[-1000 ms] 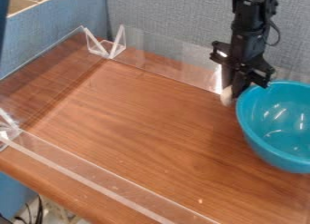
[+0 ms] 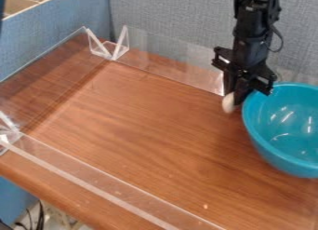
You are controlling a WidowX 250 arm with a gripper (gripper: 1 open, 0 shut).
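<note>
At the upper right, my black gripper (image 2: 240,83) hangs just above the left rim of a teal bowl (image 2: 288,136). It is shut on a small pale, elongated object (image 2: 230,101), whose lower end shows below the fingers, just left of the bowl. The object's upper part is hidden by the gripper, so I cannot tell what it is.
The wooden table (image 2: 137,150) is clear to the left and front of the bowl. Low clear acrylic walls with white corner brackets edge it at the back and left. Grey-blue padded panels stand behind and to the left.
The gripper has shifted very slightly over the last second, staying beside the bowl's rim with the pale object. The bowl looks unmoved.
</note>
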